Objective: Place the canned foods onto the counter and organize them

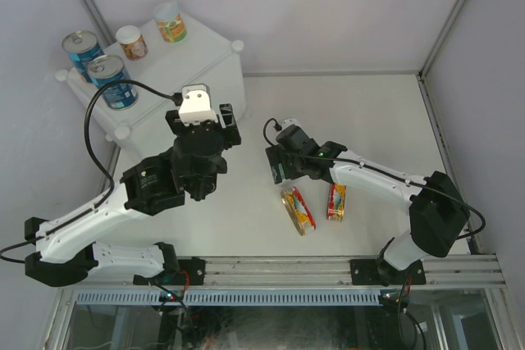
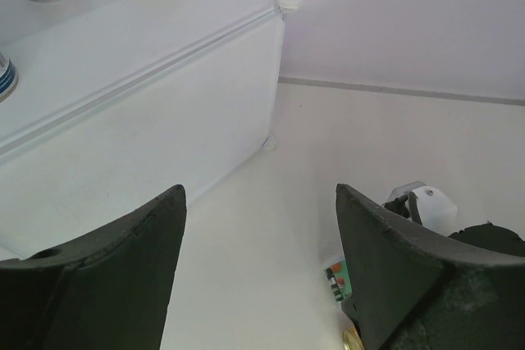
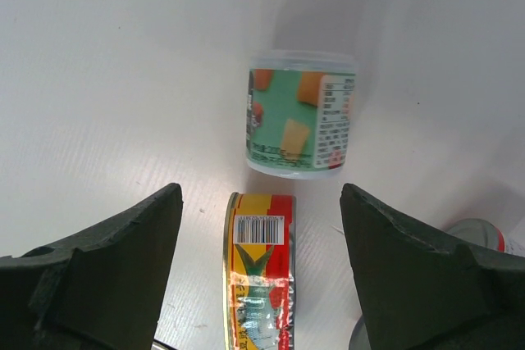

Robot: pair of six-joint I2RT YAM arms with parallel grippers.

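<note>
On the white counter shelf [image 1: 197, 63] stand two blue cans [image 1: 119, 88] and two small jars [image 1: 131, 43]. My left gripper hangs open beside the shelf, nothing between its fingers. On the floor, my right gripper is open over a yellow-red can [image 3: 259, 276] lying on its side; a green-labelled cup [image 3: 300, 116] is just beyond its fingertips. In the top view another lying can [image 1: 336, 201] is under the right arm.
The back of the floor [image 1: 353, 100] is clear. Side walls and the front rail [image 1: 271, 264] bound the area. The two arms are fairly close at the middle.
</note>
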